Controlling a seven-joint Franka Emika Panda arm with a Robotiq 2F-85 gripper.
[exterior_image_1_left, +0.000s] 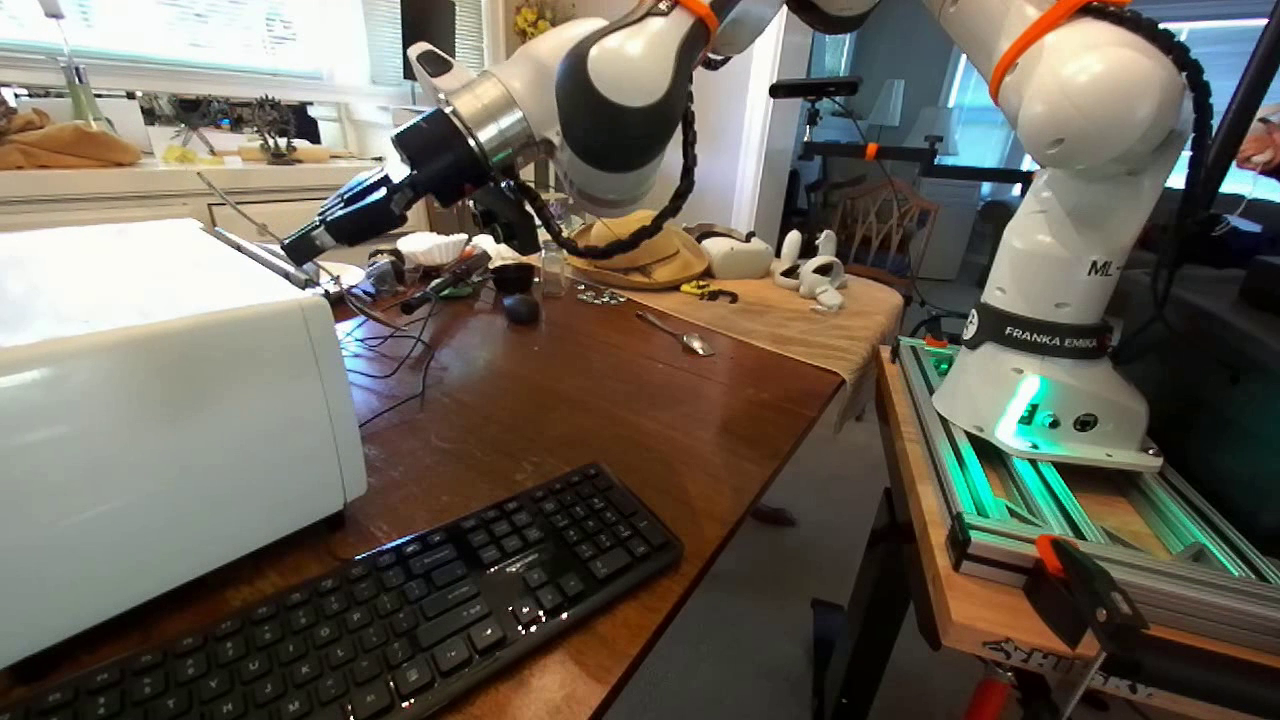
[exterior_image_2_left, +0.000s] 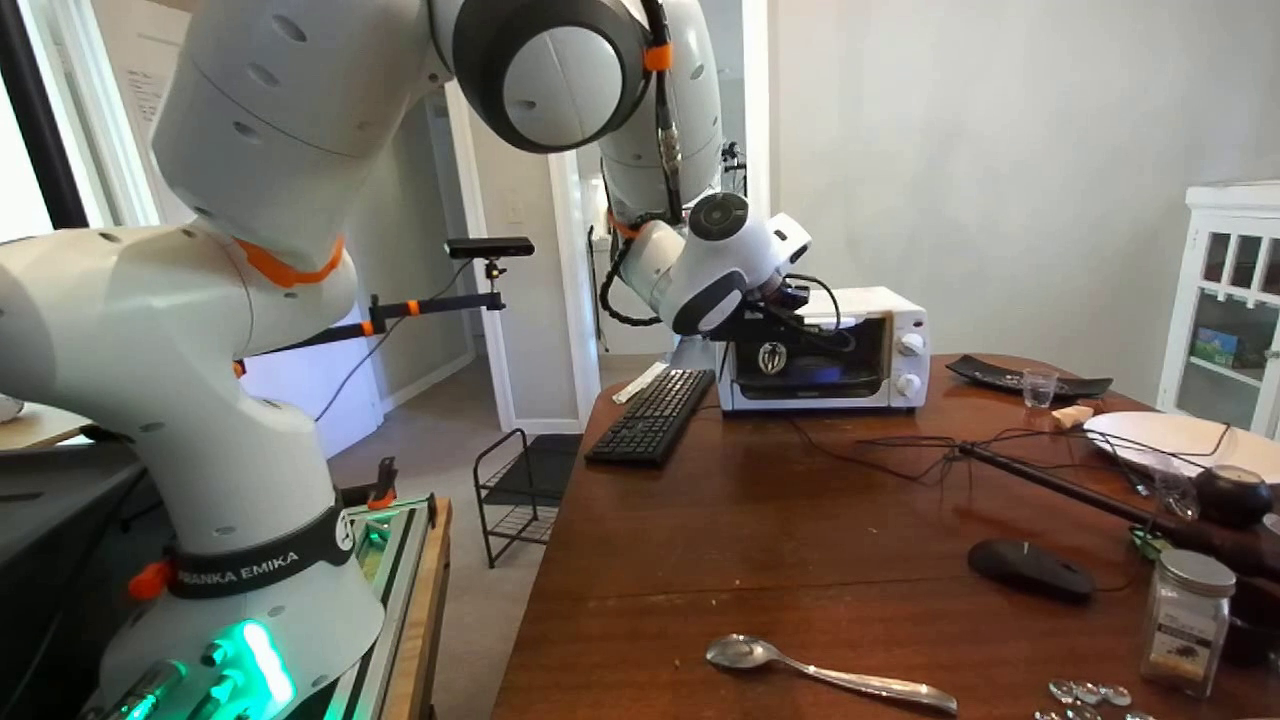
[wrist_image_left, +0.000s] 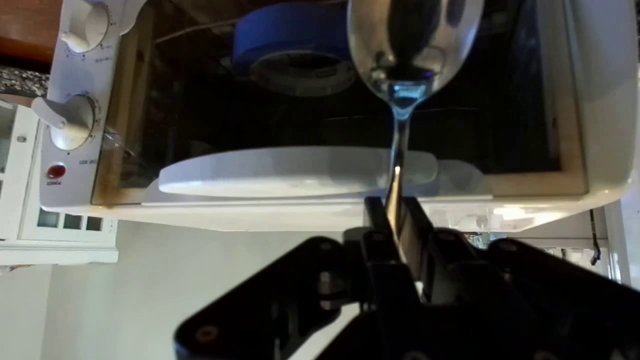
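In the wrist view my gripper is shut on the handle of a metal spoon (wrist_image_left: 414, 45). The bowl extends beyond my fingertips, over the dark glass door of the white toaster oven (wrist_image_left: 510, 144). The door's white handle (wrist_image_left: 270, 171) lies behind the spoon's neck; whether they touch cannot be told. Behind the glass shows a roll of blue tape (wrist_image_left: 282, 36). In exterior view 1 my gripper (exterior_image_1_left: 295, 248) hangs by the oven's upper front edge, pointing down and left.
Another spoon (exterior_image_2_left: 828, 678) lies on the table near a black mouse (exterior_image_2_left: 1032, 569) and a glass jar (exterior_image_2_left: 1188, 624). Thin cables and a black rod (exterior_image_2_left: 1056, 486) lie before the oven's knob side. A black keyboard (exterior_image_2_left: 657, 414) sits beside the oven. The middle of the table is clear.
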